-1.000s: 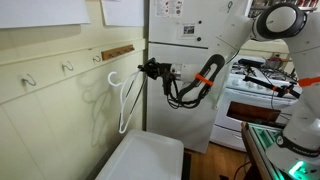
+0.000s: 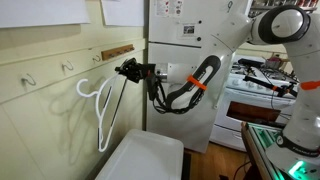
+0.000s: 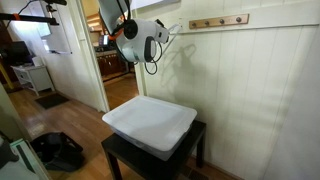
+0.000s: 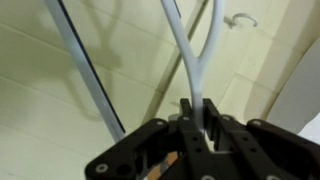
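A white clothes hanger (image 2: 101, 105) hangs from my gripper (image 2: 128, 69), its curved end toward the left and its long sides slanting down above the white lid. In the wrist view the white hanger (image 4: 188, 52) runs up from between the dark fingertips, where my gripper is shut on it. The gripper (image 3: 160, 33) is also up near the wall in exterior view 2; the hanger is hard to make out there.
Metal hooks sit on the wall rail, one hook (image 2: 67, 66) left of the gripper and two more hooks (image 2: 29, 80) farther left. A wooden peg strip (image 2: 117, 51) is just behind the gripper. Below stands a bin with a white lid (image 3: 150, 118) on a dark table.
My gripper has moved left along the wall and toward exterior view 1's camera, carrying the hanger. The hanger's curved end now lies nearer the wall hooks. The bin has not moved.
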